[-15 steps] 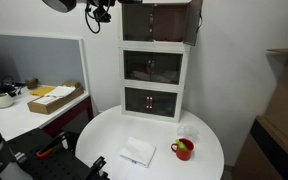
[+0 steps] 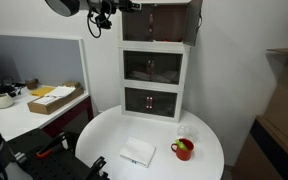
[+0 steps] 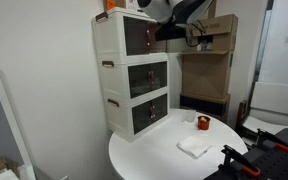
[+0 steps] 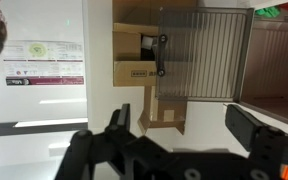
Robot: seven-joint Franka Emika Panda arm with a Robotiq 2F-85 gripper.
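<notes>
In the wrist view my gripper is open, and nothing shows between its fingers. Beyond them is a ribbed, see-through door panel (image 4: 206,58) with a dark handle (image 4: 162,55). The white cabinet (image 2: 152,46) stands at the back of the round table, with dark see-through fronts. Its top door (image 2: 193,22) stands swung out on the right. The arm reaches in high at the cabinet's top level; the fingertips are hard to make out in the exterior views. Whether they touch the cabinet I cannot tell.
On the white table (image 2: 104,130) lie a folded white cloth or paper (image 2: 137,151), a red mug (image 2: 182,149) with something green in it, and a clear container (image 2: 188,131). Cardboard boxes (image 3: 206,75) stand behind the cabinet. The table's left part is clear.
The arm at the top of exterior view 1 has come slightly lower and shifted a little. The cabinet, its swung-out door and the things on the table look the same.
</notes>
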